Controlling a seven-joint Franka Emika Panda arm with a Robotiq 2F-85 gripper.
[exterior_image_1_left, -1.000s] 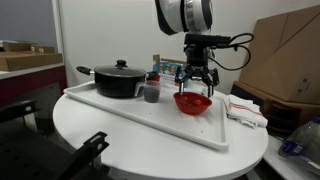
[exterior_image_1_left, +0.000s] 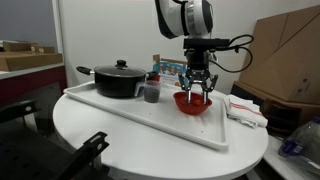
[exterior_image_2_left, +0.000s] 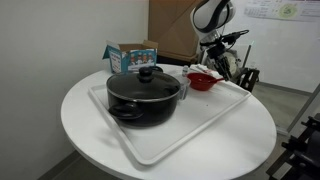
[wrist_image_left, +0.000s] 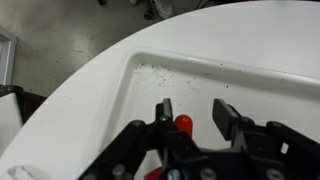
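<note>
A red bowl-like pan (exterior_image_1_left: 190, 106) rests on the white tray (exterior_image_1_left: 175, 124), toward the right in exterior view 1 and at the far end in exterior view 2. My gripper (exterior_image_1_left: 198, 93) points down over it, part open, its fingers to either side with a gap between. Seen from the wrist, a rounded red end (wrist_image_left: 183, 124), seemingly the pan's handle, shows between the gripper's (wrist_image_left: 194, 112) two dark fingers, nearer the left one. Whether either finger touches it I cannot tell. The rest of the pan is mostly hidden by the gripper there.
A black lidded pot (exterior_image_2_left: 143, 95) occupies the tray's other end. Beside it stands a grey cup (exterior_image_1_left: 152, 91). A blue picture box (exterior_image_2_left: 131, 57) and a striped white cloth (exterior_image_1_left: 247, 111) lie near the tray. The table's front part is clear.
My fingers have drawn closer together and sit slightly lower over the red pan. The pan, pot and cup look unmoved.
</note>
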